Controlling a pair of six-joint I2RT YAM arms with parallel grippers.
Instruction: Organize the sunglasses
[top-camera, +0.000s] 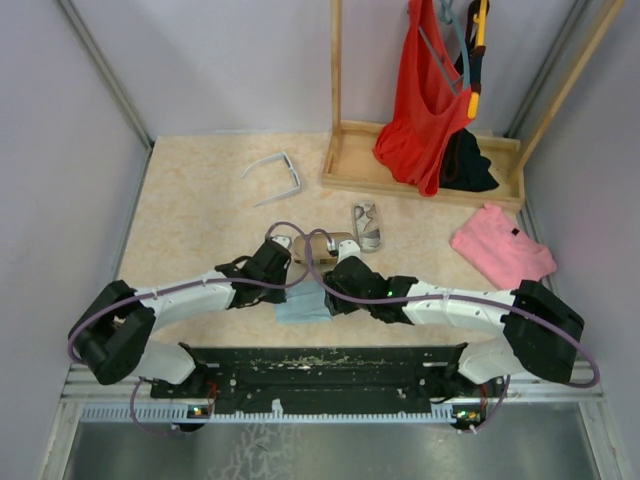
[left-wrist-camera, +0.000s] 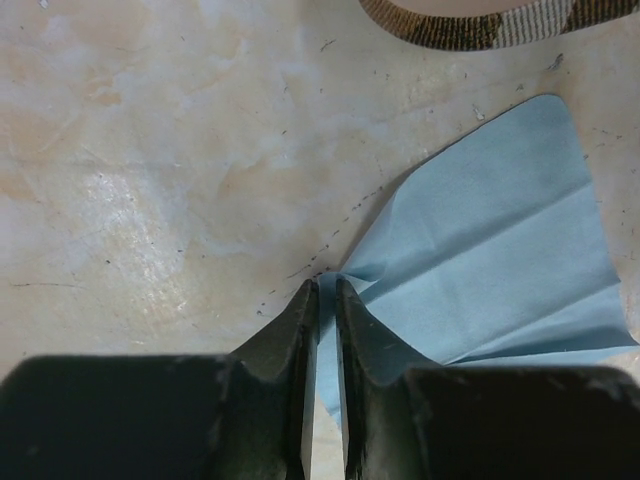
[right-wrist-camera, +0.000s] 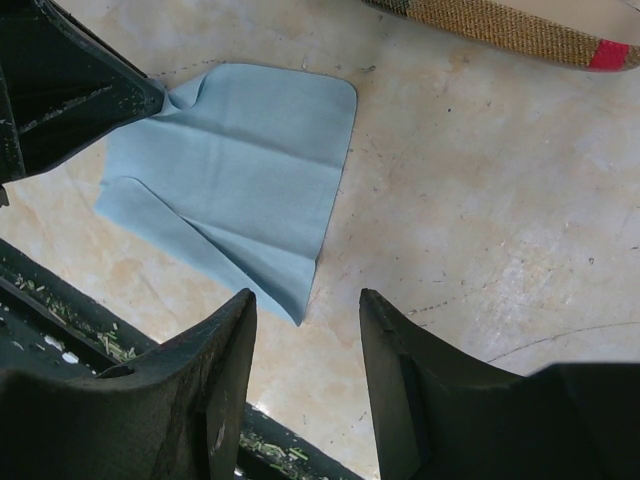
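White-framed glasses (top-camera: 289, 175) lie on the back left of the table. A light blue cloth (top-camera: 302, 310) lies near the front, creased with a folded edge. In the left wrist view my left gripper is at the cloth's edge, its fingertips close together on a pinched fold; whether they grip it is unclear. My right gripper is open beside the cloth's corner, nothing visible between its fingers. A striped woven case (right-wrist-camera: 500, 35) lies behind the cloth; a second, patterned case (top-camera: 367, 225) stands to its right.
A wooden stand (top-camera: 350, 160) with red and black fabric fills the back right. A pink cloth (top-camera: 500, 245) lies at the right. The left side of the table is mostly clear.
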